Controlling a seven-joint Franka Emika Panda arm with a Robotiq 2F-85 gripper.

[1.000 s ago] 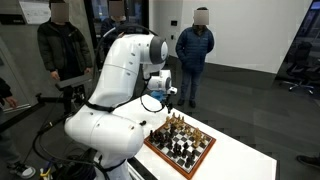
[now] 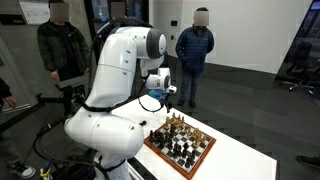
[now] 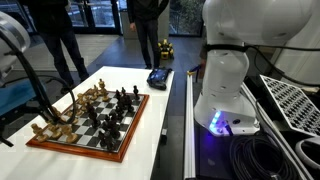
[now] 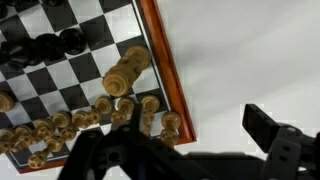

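Observation:
A chessboard (image 2: 199, 146) with a reddish-brown border lies on the white table, bearing tan and black pieces. In the wrist view, several tan pieces (image 4: 60, 120) cluster along one side of the board. A taller tan piece (image 4: 126, 72) stands near its border, and black pieces (image 4: 45, 47) show at the upper left. My gripper is open, its dark fingers wide apart with nothing between them. It hovers above the board's edge, one finger over the tan pieces and the other over bare table. In the first exterior view, the gripper (image 2: 168, 99) is beyond the board's far side.
Bare white table (image 2: 240, 160) extends to the right of the board. A dark object (image 3: 158, 77) lies near the table's far edge in the second exterior view. People stand behind the table, one in a blue jacket (image 2: 195, 48).

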